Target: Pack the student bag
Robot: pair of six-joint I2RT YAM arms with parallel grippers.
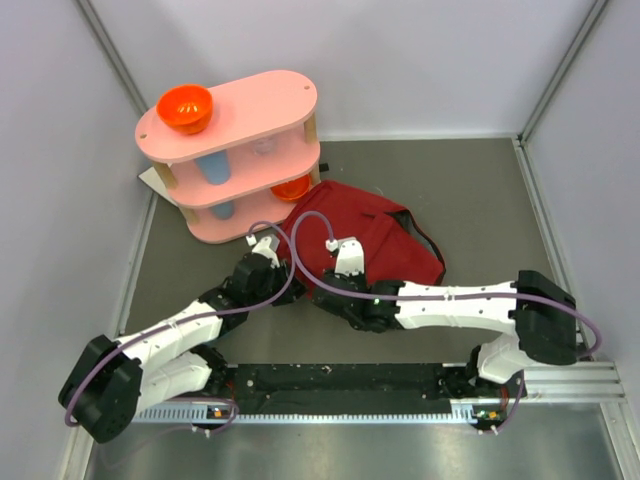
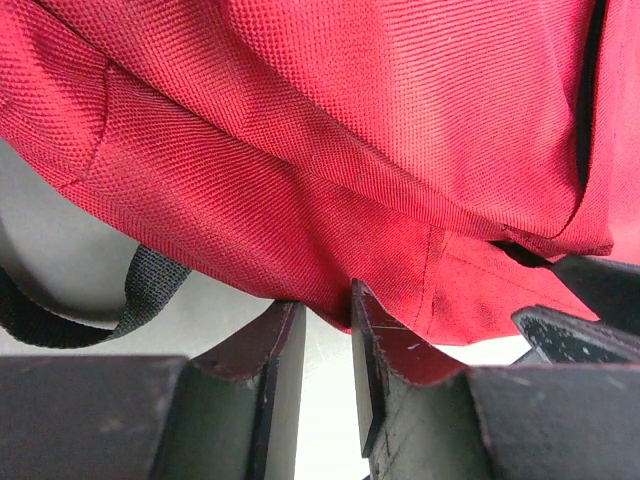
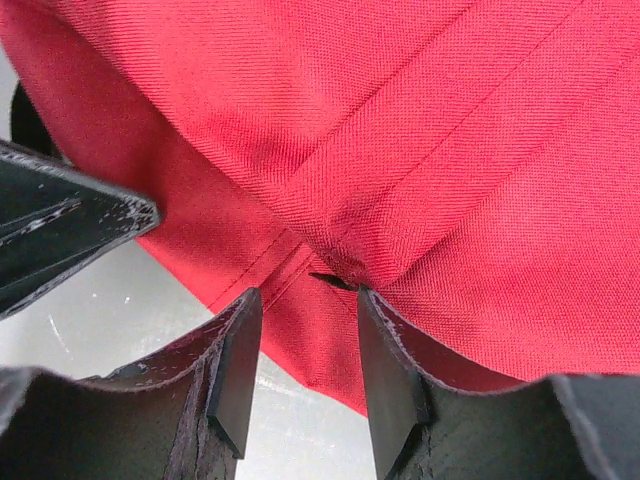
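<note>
The red bag [image 1: 345, 225] lies on the grey table in the middle of the top view, its black-lined opening [image 1: 420, 235] toward the right. At the bag's near edge, my left gripper has its fingertips close together with red cloth at and between them; whether they grip it cannot be told. My right gripper stands part open over the near edge, with a fold and a small dark slit of the bag [image 3: 480, 230] in front of its gap. Both grippers are close side by side, each showing in the other's wrist view.
A pink shelf [image 1: 245, 105] stands at the back left, with an orange bowl [image 1: 185, 108] on top and blue cups [image 1: 213, 167] lower down. A black strap [image 2: 140, 300] lies beside the bag. Table room [image 1: 480, 200] is clear on the right.
</note>
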